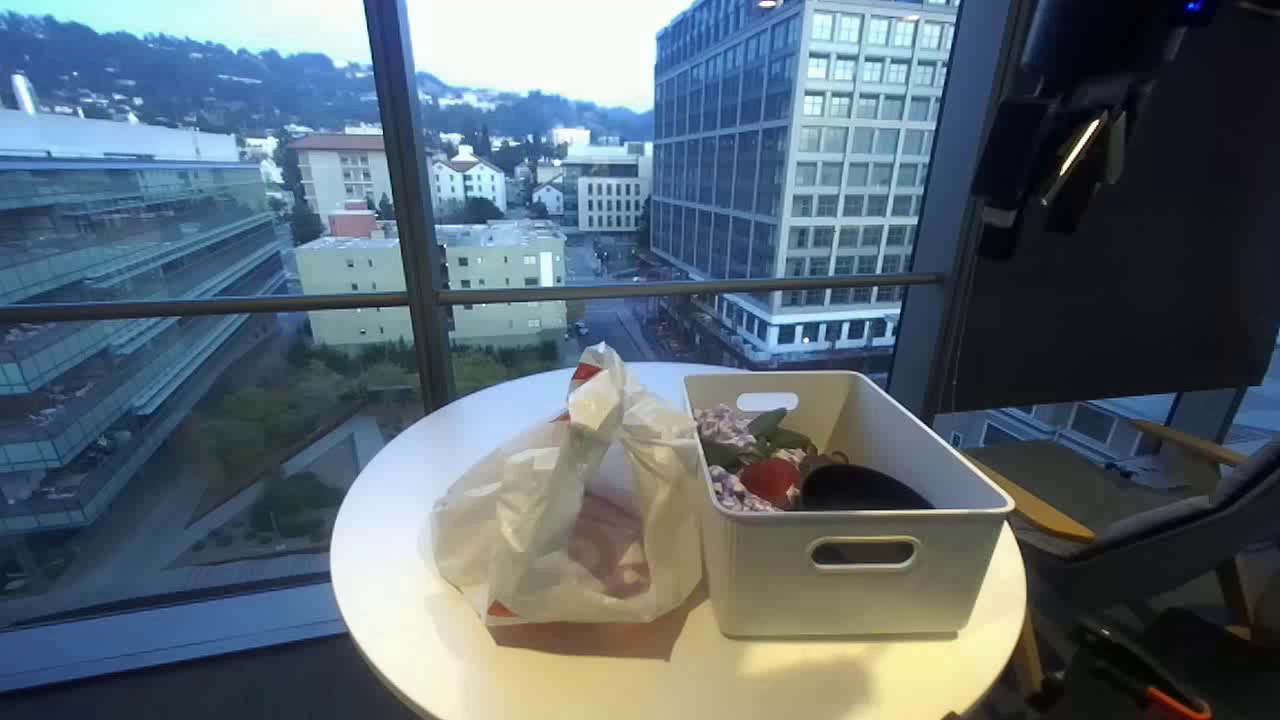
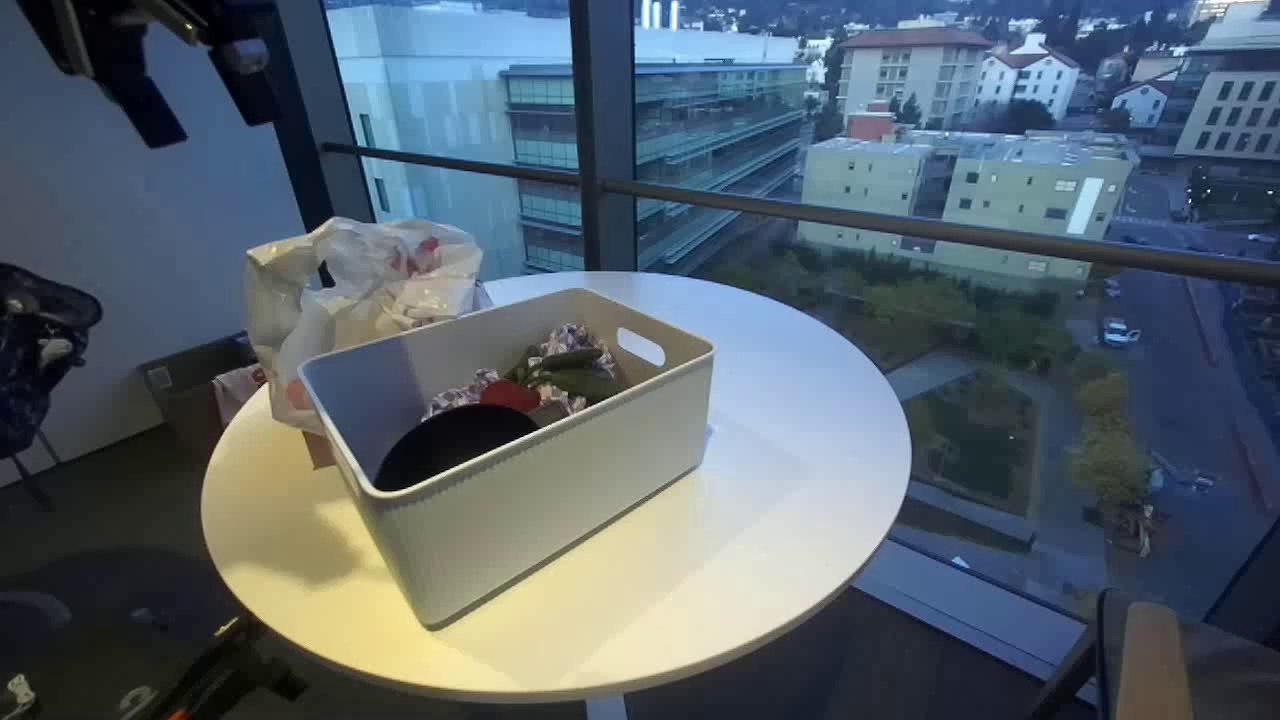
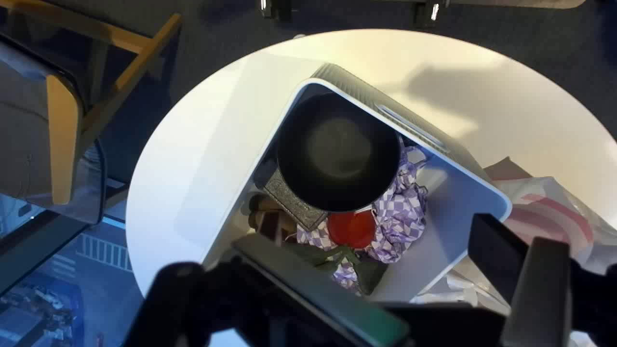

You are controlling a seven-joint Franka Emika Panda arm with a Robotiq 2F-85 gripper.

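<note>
On the round white table stands a white bin with slotted handles. It holds a black bowl, a red round item, crumpled purple-checked cloth, dark green leafy-looking pieces, and a dark grey block. A white plastic bag stands close against the bin, with something pinkish showing through it. High above the tabletop, my gripper is open and clear of everything. In the wrist view its fingers are spread wide, with nothing held between them.
Bare tabletop lies on the window side of the bin. A chair with wooden arms stands near the table. Large windows with a horizontal rail rise behind it.
</note>
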